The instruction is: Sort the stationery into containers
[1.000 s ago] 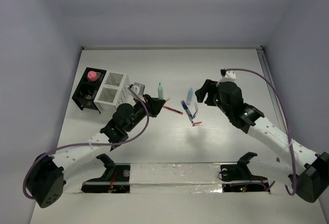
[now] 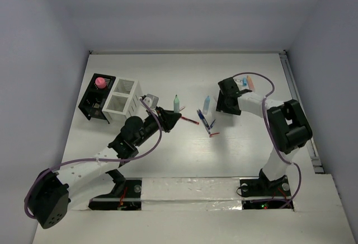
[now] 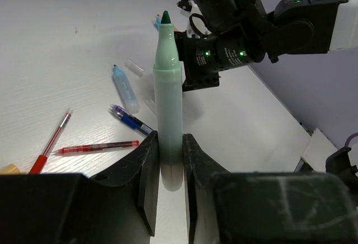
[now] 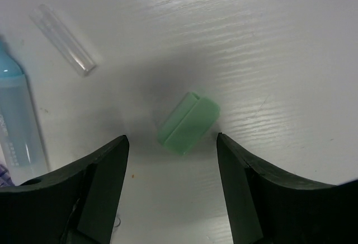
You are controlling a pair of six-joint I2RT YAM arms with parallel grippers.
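Held upright in my left gripper is a pale green marker (image 3: 168, 93) with a dark tip bare at its top. In the top view this marker (image 2: 177, 104) stands over the middle of the table. My right gripper is open, low over the table on the right side. A small green cap (image 4: 189, 122) shows in the space between its fingertips, apparently touching neither. Near it lie a clear cap (image 4: 64, 40) and a light blue marker (image 4: 19, 121). Blue pens (image 2: 205, 120) and red pens (image 3: 98, 147) lie mid-table.
At the left stand a black container (image 2: 88, 99), with a pink object (image 2: 100, 82) in it, and a white divided container (image 2: 123, 95). An orange marker (image 2: 250, 83) lies beyond the right arm. The front of the table is clear between the arms.
My right arm has swung in and reached farther back, its gripper coming lower toward the table. The left arm has barely shifted, still carrying the green marker.
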